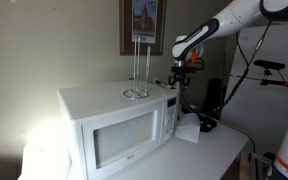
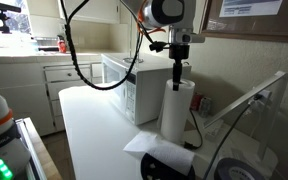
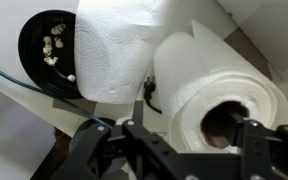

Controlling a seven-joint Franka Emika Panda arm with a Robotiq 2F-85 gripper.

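A white paper towel roll [image 2: 176,115] stands upright beside the microwave. Just above its top end is my gripper [image 2: 176,76], pointing down. In the wrist view the roll [image 3: 206,92] shows its hollow core, and a loose sheet [image 3: 116,45] hangs off to the left. My gripper is partly open there, one finger outside the roll on the left and the other over the right side of its end. Whether either finger touches the paper cannot be told. From the first exterior view the gripper [image 1: 176,79] is small, behind the microwave's far corner.
The white microwave [image 1: 129,125] carries a wire stand [image 1: 136,92] on top. A black plate [image 3: 49,50] with popcorn-like pieces lies near the roll, partly under the sheet. Cables run close by. The white table [image 2: 94,135] is clear in front of the microwave.
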